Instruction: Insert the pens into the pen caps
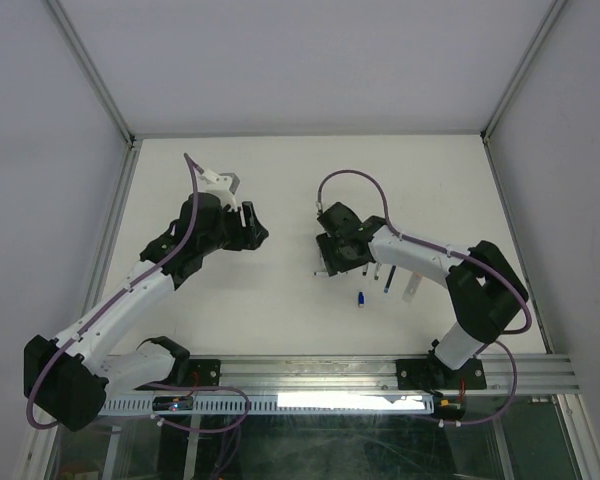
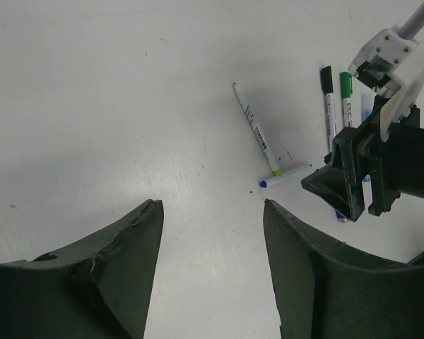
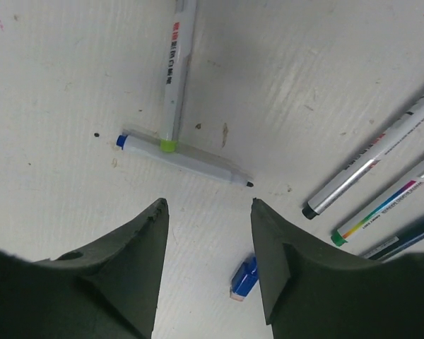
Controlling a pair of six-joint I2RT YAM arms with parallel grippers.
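My left gripper (image 1: 251, 228) stands open at the left of the work surface, empty. My right gripper (image 1: 334, 256), also open, hangs over the pens, with nothing between its fingers. In the right wrist view a white pen (image 3: 175, 78) with a lime end lies at right angles to a small white pen (image 3: 187, 161) with a blue tip end, above the fingers. To the right lie a black-capped marker (image 3: 372, 153), a green-ended marker (image 3: 384, 201) and a dark pen (image 3: 403, 239). A small blue cap (image 3: 244, 277) lies partly behind the right finger.
The white table (image 1: 210, 310) is clear across its left and front middle. A pale elongated item (image 1: 412, 286) lies right of the pens. Walls border the table at the back and sides.
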